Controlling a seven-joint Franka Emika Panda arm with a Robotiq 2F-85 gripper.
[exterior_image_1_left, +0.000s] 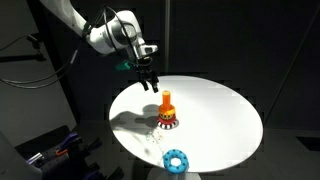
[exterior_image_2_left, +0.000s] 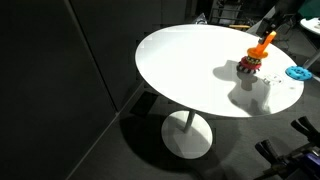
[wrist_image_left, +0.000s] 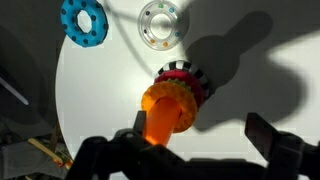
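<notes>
A stacking toy stands upright on the white round table, with an orange peg (exterior_image_1_left: 166, 98) rising from an orange ring (wrist_image_left: 174, 104) over red and black-and-white lower layers (exterior_image_1_left: 167, 124). Flat on the table near its edge lies a blue ring (exterior_image_1_left: 176, 161) with dark dots. Beside the stack rests a clear ring (wrist_image_left: 159, 25) with coloured dots. My gripper (exterior_image_1_left: 149, 87) is above the table, up and left of the peg in exterior view 1. In the wrist view its dark fingers (wrist_image_left: 268, 137) are spread wide, nothing held between them, with the stack below.
The white table (exterior_image_1_left: 220, 115) is bare to the right of the stack in exterior view 1. Its round edge drops to a dark floor. Cables hang along my arm (exterior_image_1_left: 105, 38).
</notes>
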